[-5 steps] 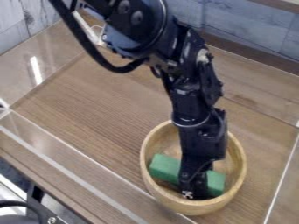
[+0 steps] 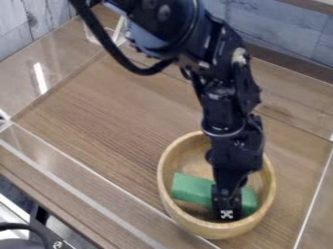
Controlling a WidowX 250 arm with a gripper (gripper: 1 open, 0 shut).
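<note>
A tan round bowl [image 2: 176,209] sits at the lower right of the camera view, holding a green block [image 2: 193,190] that lies tilted inside it. The black gripper [image 2: 229,202] reaches down into the bowl from above, its fingertips over the right part of the green block. The gripper is shut on the block, though its arm hides much of that end.
The wooden table [image 2: 104,126] is clear to the left and back. Pale walls stand at the back and left. A dark cable or fixture is at the bottom left corner.
The gripper has shifted slightly within the bowl, and the green block has moved a little with it.
</note>
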